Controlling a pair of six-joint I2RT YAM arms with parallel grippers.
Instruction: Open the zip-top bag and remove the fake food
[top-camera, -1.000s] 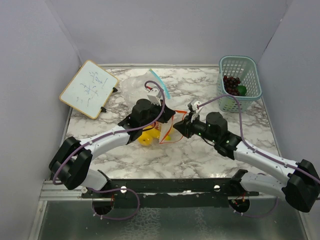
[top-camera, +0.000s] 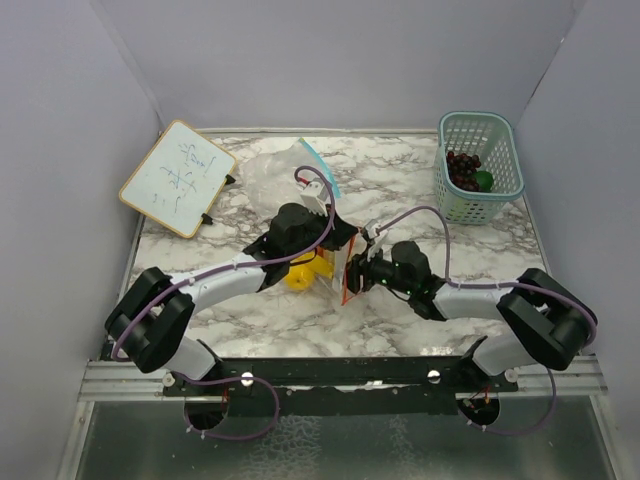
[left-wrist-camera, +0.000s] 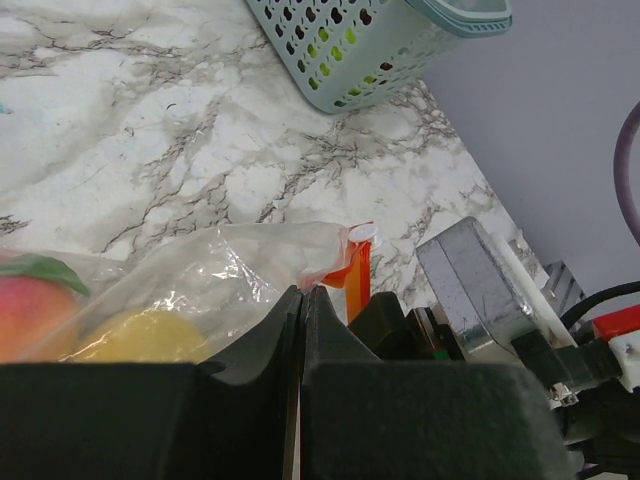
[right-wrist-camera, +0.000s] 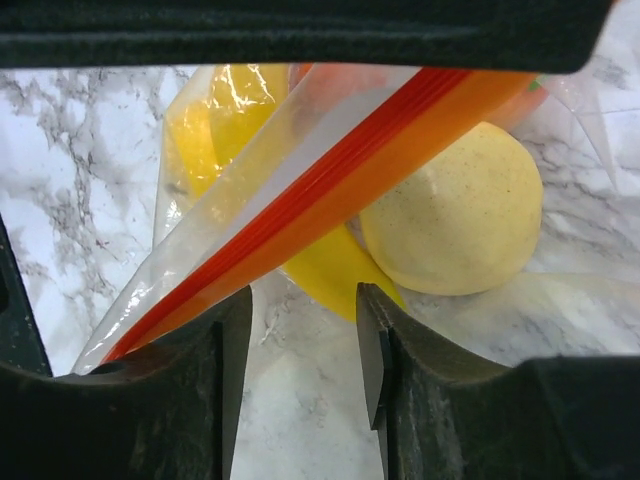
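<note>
The clear zip top bag (left-wrist-camera: 230, 270), with an orange-red seal strip (right-wrist-camera: 290, 210), holds fake food: a yellow piece (right-wrist-camera: 330, 270), a pale round piece (right-wrist-camera: 450, 210) and a peach-colored fruit (left-wrist-camera: 25, 315). My left gripper is shut, gripping the bag's top edge near the seal as far as the left wrist view shows. My right gripper is part open at the bag's mouth, facing the yellow piece, with the orange strip crossing above its fingers.
A mint basket (top-camera: 478, 210) with grapes stands at back right. A whiteboard (top-camera: 175, 175) lies at left, another clear bag (top-camera: 275, 175) at the back. Walls border the table.
My right gripper and arm have moved down toward the front, beside the bag's opening. The left arm has shifted slightly right, and the bag's orange strip now stands more upright in the top view.
</note>
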